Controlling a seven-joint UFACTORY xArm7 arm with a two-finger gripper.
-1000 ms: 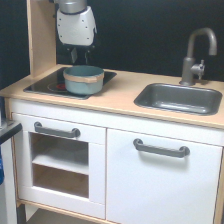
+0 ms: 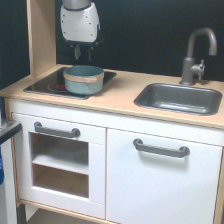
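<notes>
A blue-grey pot [image 2: 84, 80] with a brownish rim stands upright on the dark stovetop [image 2: 47, 83], at the left of the toy kitchen counter. Above the pot, clear of it, hangs my gripper [image 2: 79, 50] under the white end of the arm. Its dark fingers blend into the black background, so whether they are open or shut does not show clearly. No object can be made out hanging from it.
The grey sink [image 2: 180, 98] with its tall faucet [image 2: 193, 58] is at the right. Bare wooden counter [image 2: 122, 90] lies between stove and sink. Below are a white oven door [image 2: 60, 133] and a cabinet door [image 2: 160, 185] with dark handles.
My gripper has moved a little to the right and slightly up in the view. The pot has stayed in place on the stovetop.
</notes>
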